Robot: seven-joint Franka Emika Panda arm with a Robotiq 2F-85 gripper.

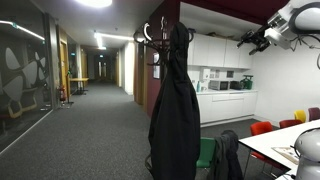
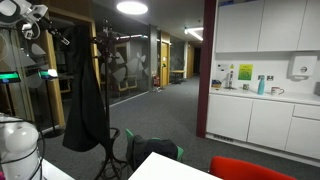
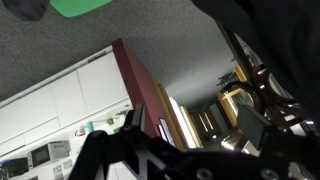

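Note:
A long black coat (image 1: 175, 110) hangs from a dark coat stand with curved hooks (image 1: 150, 38). In the second exterior view the same coat (image 2: 86, 100) hangs on the stand's left side, near the arm. My gripper (image 1: 246, 41) is high at the right in the first exterior view, clear of the coat there. The gripper (image 2: 64, 40) appears at the upper left in the second exterior view. Its dark fingers stand open in the wrist view, with nothing visibly held. Black cloth (image 3: 285, 35) and the stand's hooks (image 3: 240, 95) lie beyond them.
A white table (image 2: 165, 168) stands in front, with a red chair (image 2: 245, 170) beside it. Another dark garment (image 1: 228, 155) drapes near a green chair (image 1: 206, 152). White cabinets (image 1: 225, 105) line the back wall. The corridor floor (image 1: 85, 125) is open.

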